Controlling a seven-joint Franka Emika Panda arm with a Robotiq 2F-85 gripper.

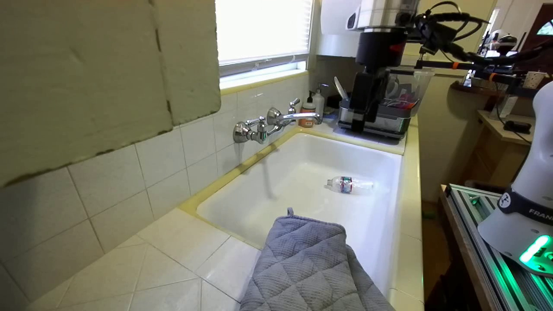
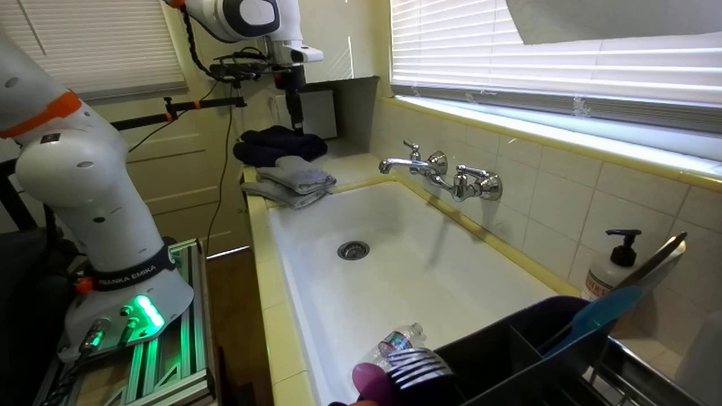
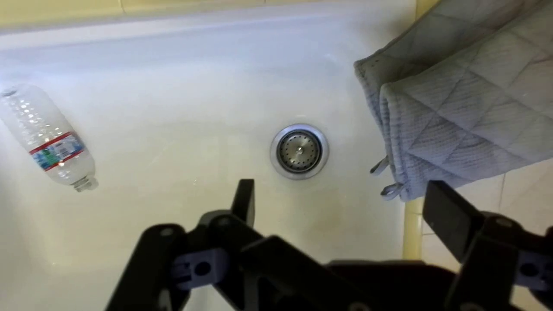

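My gripper is open, its two black fingers wide apart in the wrist view with nothing between them. It hangs above the end of the white sink (image 3: 217,98) near the drain (image 3: 299,151). A clear plastic bottle (image 3: 54,145) with a red and blue label lies on its side in the sink, well to the left of the fingers in that view. Folded grey quilted oven mitts (image 3: 466,103) rest on the counter, overhanging the sink's edge. In exterior view 2, my gripper (image 2: 295,111) appears close to a dark cloth (image 2: 281,145) behind the mitts.
A chrome faucet (image 1: 280,119) juts from the tiled wall. At the sink's other end stand a dish rack (image 1: 381,122) with utensils and a soap bottle (image 1: 307,111). Most of the basin is clear.
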